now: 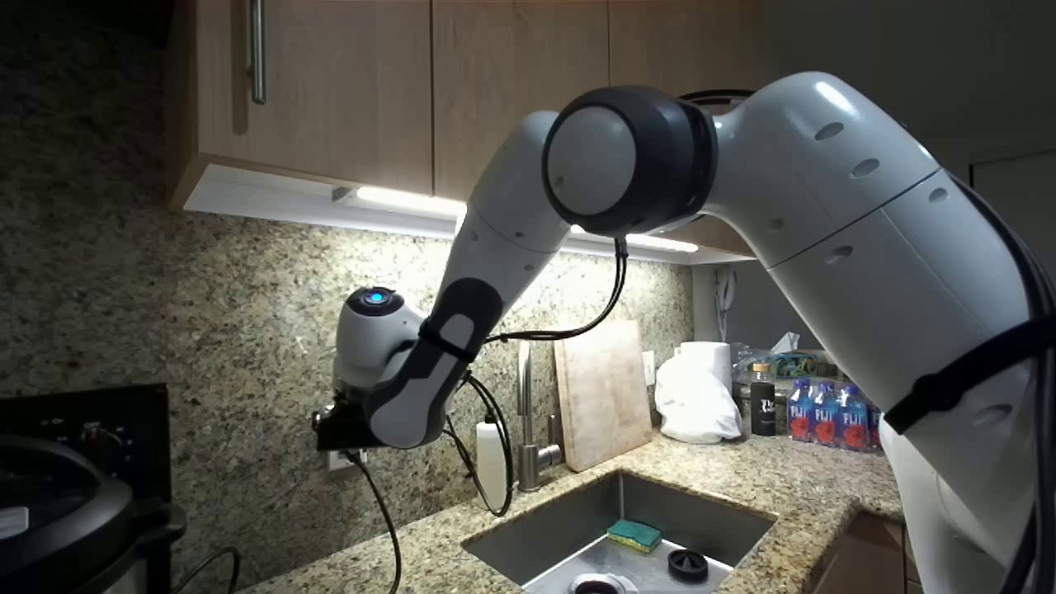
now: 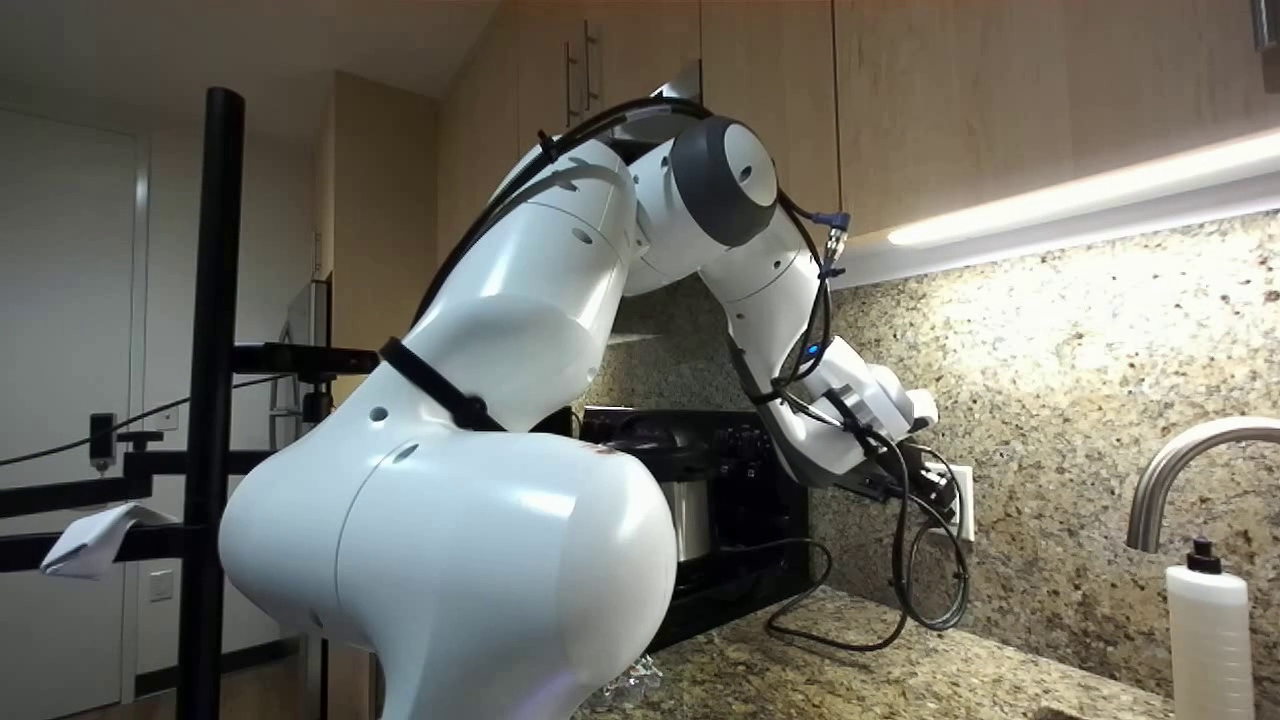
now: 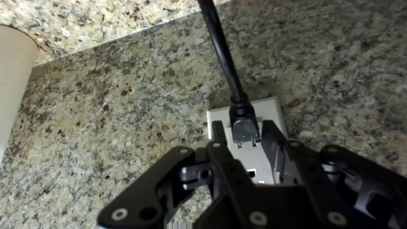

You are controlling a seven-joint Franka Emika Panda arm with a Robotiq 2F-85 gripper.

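Note:
A black power plug (image 3: 246, 130) with its cord (image 3: 225, 57) sits at a white wall outlet (image 3: 250, 158) on the granite backsplash. Slim gaps show beside the plug in the wrist view, where the two fingers of my gripper stand on either side of it, part open and not closed on it. Lower on the outlet, an empty socket shows between the fingers. In exterior view 1 the hand hides most of the outlet (image 1: 341, 460), and the cord hangs down to the counter. The fingertips cannot be made out in exterior view 2.
A black cooker (image 1: 69, 515) stands at the left. To the right of the outlet are a white bottle (image 1: 490, 460), the faucet (image 1: 527, 416) and the sink (image 1: 643, 495). Cabinets (image 1: 327, 99) hang above. Cables loop from the arm near the hand.

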